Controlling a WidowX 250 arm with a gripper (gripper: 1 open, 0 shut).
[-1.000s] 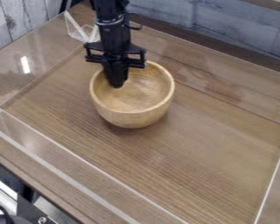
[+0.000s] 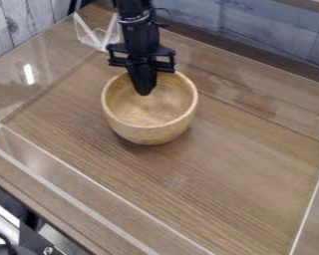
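A wide tan bowl (image 2: 151,116) stands near the middle of the wooden table. The dark robot gripper (image 2: 152,76) hangs over the bowl's back part, its tips low at or just inside the back rim. Its fingers look close together; whether anything thin is between them is too small to tell.
The wooden table (image 2: 229,189) is bare to the right and in front. Pale clutter lies along its left edge, and a dark object sits at the bottom left corner beyond the edge.
The gripper has risen slightly and shifted a little right. The bowl sits about where it was, perhaps nudged very slightly.
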